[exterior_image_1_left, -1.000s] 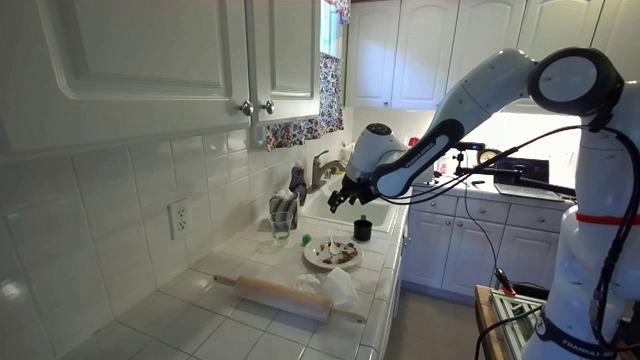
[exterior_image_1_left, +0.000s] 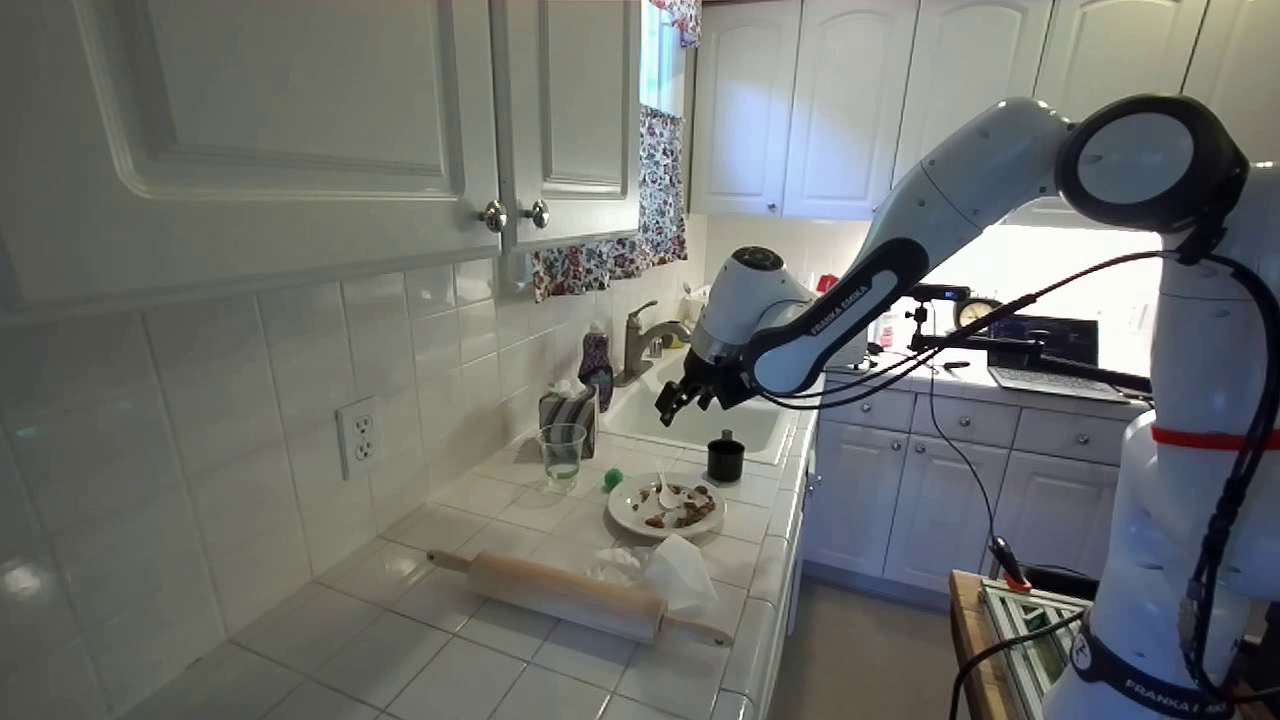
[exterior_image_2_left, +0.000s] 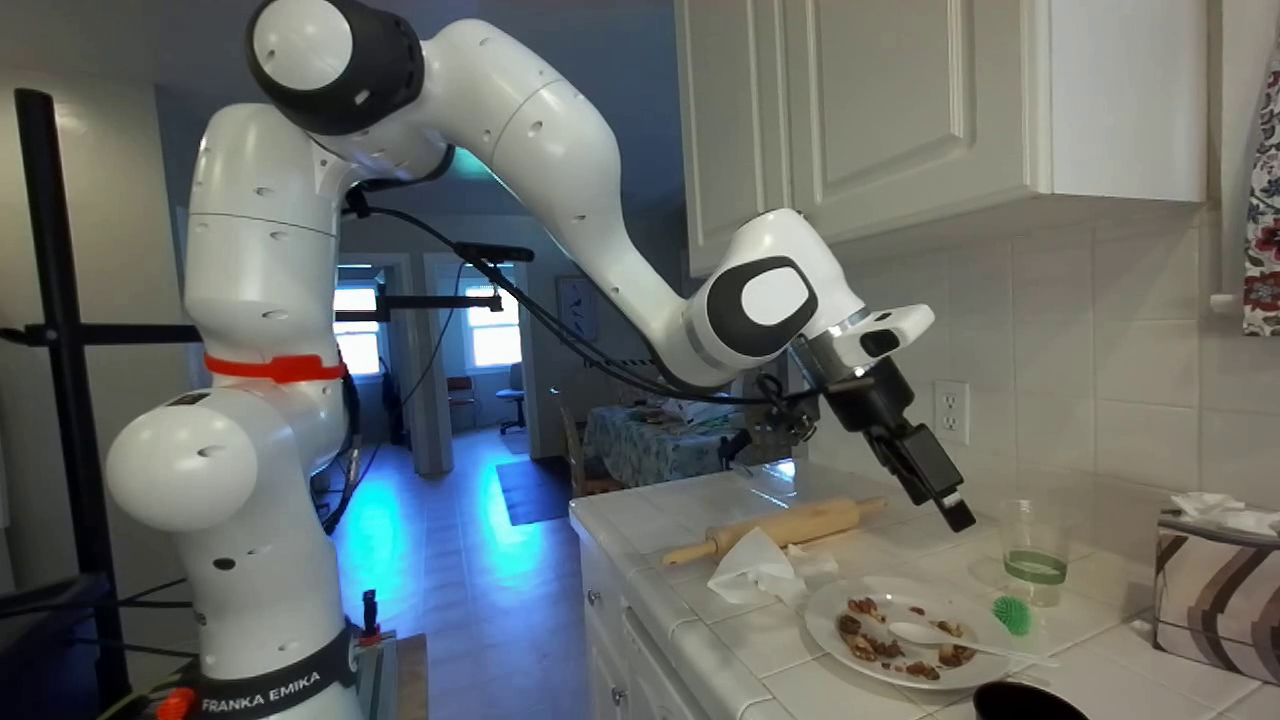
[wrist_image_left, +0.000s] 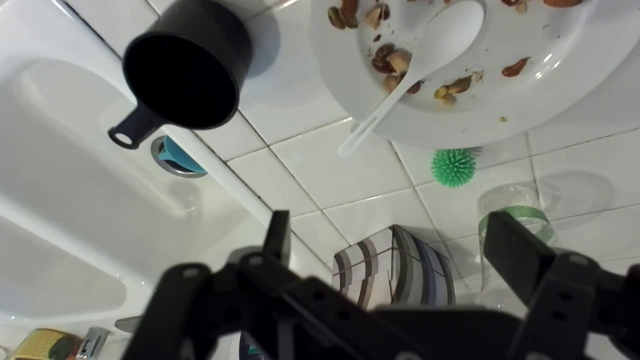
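My gripper hangs open above the counter, its two black fingers wide apart and nothing held between them. Below it in the wrist view, a white plate (wrist_image_left: 516, 129) carries scattered nuts and a white plastic spoon (wrist_image_left: 447, 39), whose handle sticks out over the rim. Just off the plate's edge lies a spiky green ball (wrist_image_left: 453, 167). A clear cup (wrist_image_left: 510, 198) with a green band is partly covered by one finger. The black cup (wrist_image_left: 207, 54) with a short handle stands by the sink. A striped tissue box (wrist_image_left: 372, 264) shows beneath the gripper.
A wooden rolling pin (exterior_image_1_left: 564, 590) and crumpled white paper (exterior_image_1_left: 681, 574) lie on the near side of the plate. The white sink (exterior_image_1_left: 768, 434) is beyond the black cup. Bare tiles (exterior_image_1_left: 408, 654) stretch across the near counter, with the tiled wall alongside.
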